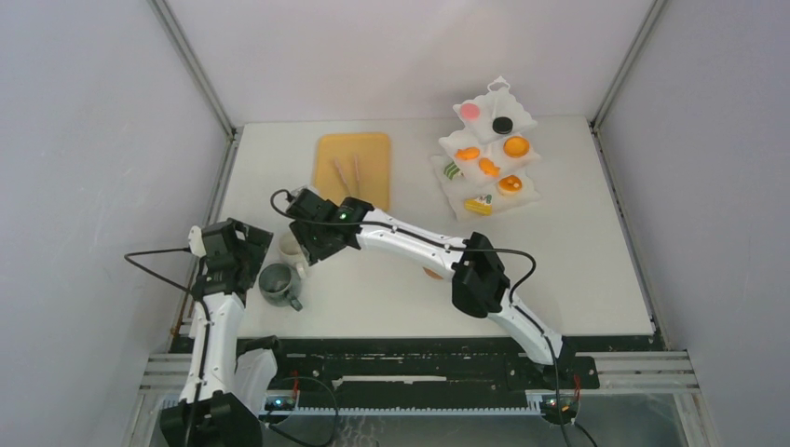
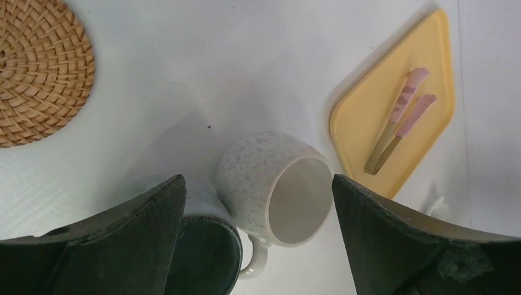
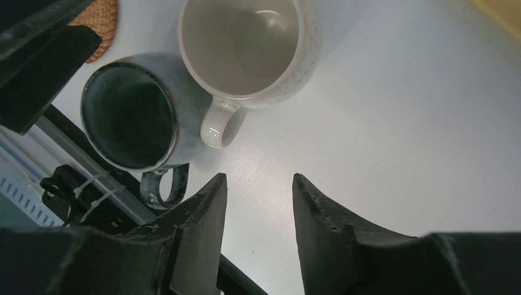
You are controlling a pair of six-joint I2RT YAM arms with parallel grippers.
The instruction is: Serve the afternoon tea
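A white speckled mug and a dark green mug stand side by side at the table's left front, both handles showing in the right wrist view. My left gripper hangs open beside and above them. My right gripper is over the table just right of the mugs' handles, part open with nothing between its fingers. A woven coaster lies beyond the mugs in the left wrist view.
A yellow tray with two pink-handled knives is at the back. A tiered white stand with several toy snacks is at back right. The right front of the table is clear.
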